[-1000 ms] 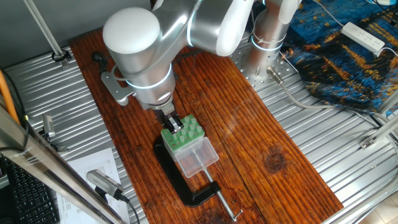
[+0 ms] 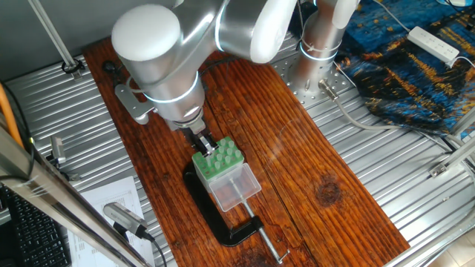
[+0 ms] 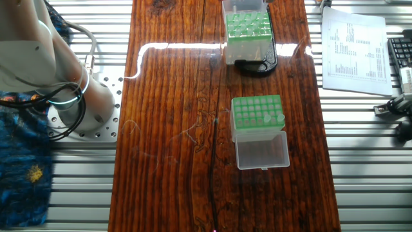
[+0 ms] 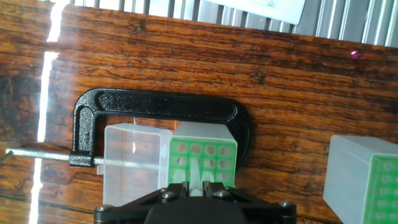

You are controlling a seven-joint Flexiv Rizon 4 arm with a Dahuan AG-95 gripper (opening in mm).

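Observation:
A tip rack (image 2: 214,176) with a green top stands on the wooden table, several pale pipette tips (image 3: 239,26) in its holes. My gripper is directly over this rack, near its edge in exterior view 1. Its fingers (image 4: 185,188) are close together, shut on a whitish pipette tip (image 4: 194,169) that points down at the green grid. Whether that tip's lower end sits in a hole or hangs above it, I cannot tell. A second green-topped rack (image 3: 257,111) has mostly empty holes, with two tips (image 3: 280,118) near its open lid; the wrist view shows it at the right edge.
Around the first rack lies a black C-clamp (image 2: 209,213), its screw running under the clear open lid (image 2: 236,190). The second rack's lid (image 3: 262,151) lies open on the table. Bare wood (image 3: 167,116) stretches on the robot base's side.
Over the last second the gripper has stayed close above the same rack corner. The upper arm swung slightly left. Racks and clamp have not moved.

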